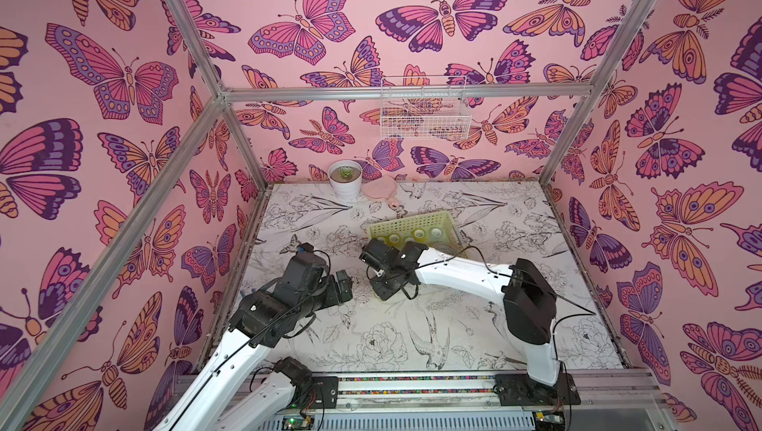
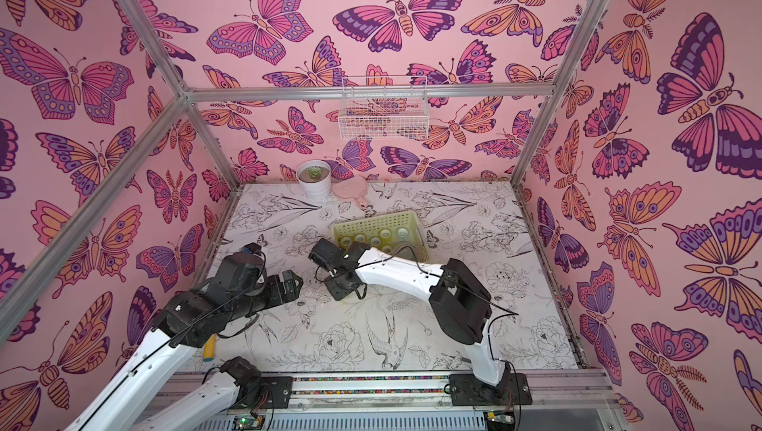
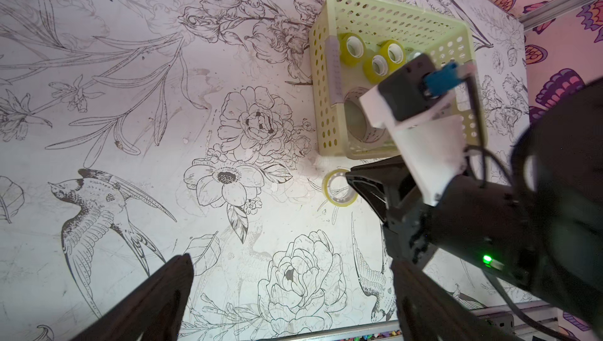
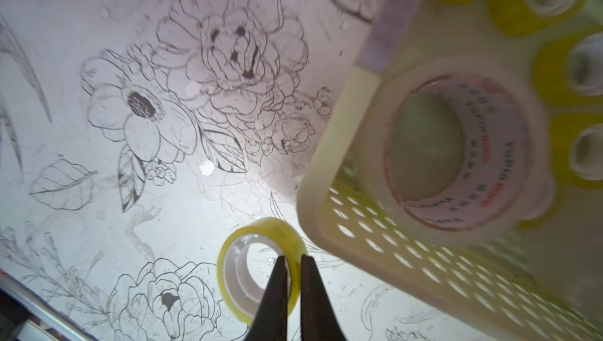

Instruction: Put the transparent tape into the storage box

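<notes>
A small roll of clear yellowish tape [image 4: 230, 272] is pinched by its wall in my right gripper, one finger [image 4: 276, 287] inside the ring and the other outside. In the left wrist view, the tape roll [image 3: 328, 191] appears beside the near left corner of the pale green storage box [image 3: 319, 83], outside it. From the right wrist, the storage box [image 4: 333, 152] is seen from above its rim. My left gripper stands open with nothing between its fingers, left of the box. Both top views hide the held roll mostly behind the right gripper.
Inside the box are several small yellow rolls [image 3: 352, 47] and a large wide tape roll [image 4: 502, 152]. A white pot [image 1: 346, 185] and a pink board [image 1: 379, 187] stand at the back. The table is clear left and front of the box, but for a yellow-orange object at the front left by my left arm.
</notes>
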